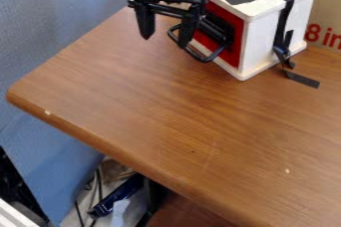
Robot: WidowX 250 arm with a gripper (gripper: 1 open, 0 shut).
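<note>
My black gripper (163, 24) hangs at the top of the camera view, over the back left part of the wooden table, just left of a white box (261, 47) with a red front panel (233, 54). Black strapping runs over the box and down onto the table at its right. A black loop at the red panel reaches toward my gripper; whether they touch is unclear. The gripper's fingers point down, and I cannot make out whether they are open or shut.
The wooden table (160, 121) is clear across its middle and front. A blue-grey wall (47, 42) borders it on the left. A cardboard box (321, 22) with red print stands at the back right. Assorted items lie below the table's left edge.
</note>
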